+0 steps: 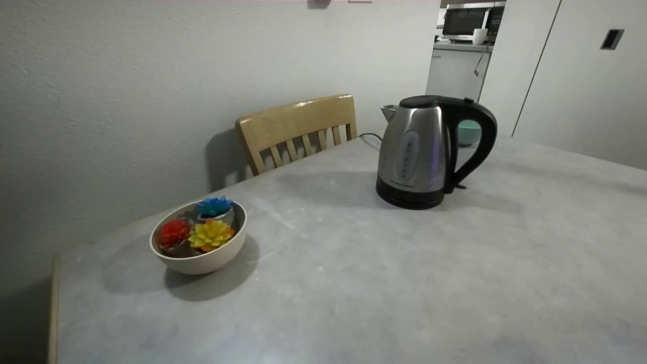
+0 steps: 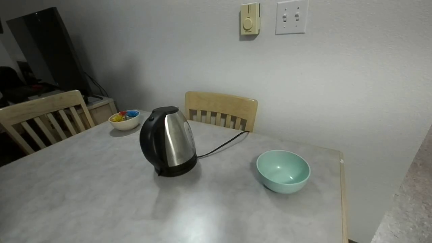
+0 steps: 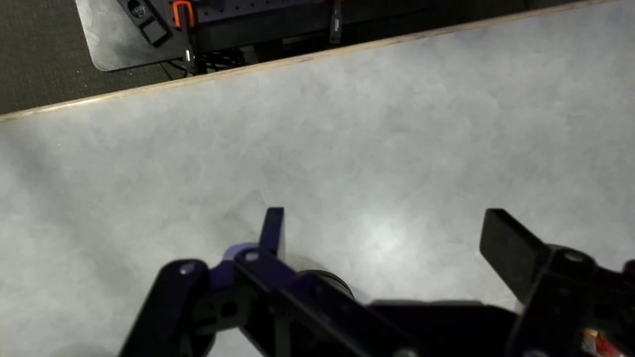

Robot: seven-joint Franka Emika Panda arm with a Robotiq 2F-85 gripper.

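In the wrist view my gripper stands wide open above the table, with only bare tabletop showing between its fingers. Neither exterior view has the gripper in it. A steel and black electric kettle (image 1: 415,151) stands upright on the table; its handle points right in the first exterior view. Left of it there sits a cream bowl (image 1: 209,263) holding a blue, a red and a yellow artificial flower. An empty mint-green bowl (image 2: 283,188) rests near the table's right end in the second exterior view. Most of that bowl is hidden behind the kettle handle in the first.
A black cord (image 2: 223,144) runs from the kettle to the table's wall-side edge, close to a wooden chair (image 2: 221,103). The near part of the grey table (image 1: 388,291) is clear. Clamps and a dark bench (image 3: 262,24) border the table edge in the wrist view.
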